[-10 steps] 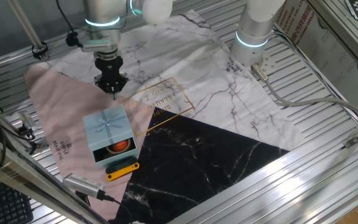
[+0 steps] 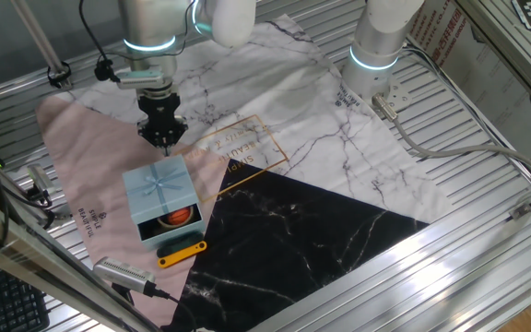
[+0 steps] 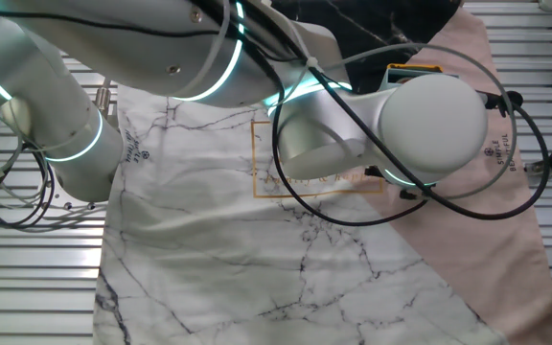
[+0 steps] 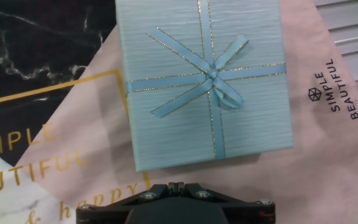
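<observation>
A light blue gift box lid [image 2: 159, 184] with a ribbon bow lies on a matching box [image 2: 162, 240], leaving the side away from the arm uncovered. Through that gap shows a round red-orange item [image 2: 181, 217]. Seen from the wrist, the lid [image 4: 166, 56] and its bow fill the upper middle. My gripper [image 2: 166, 150] hangs just behind the box on the arm's side, apart from it. In the wrist view the gripper is shut, its tips together with nothing visible between them. The arm hides most of the box in exterior view 2.
A yellow and black tool-like object [image 2: 182, 254] lies against the box's far side. The marble-patterned cloth [image 2: 312, 217] is clear to the box's side. A small metal device [image 2: 124, 275] on a stand and my arm's base [image 2: 371, 69] flank the area.
My gripper has shifted slightly left and downward in exterior view 1. The box, lid and yellow object have stayed in place.
</observation>
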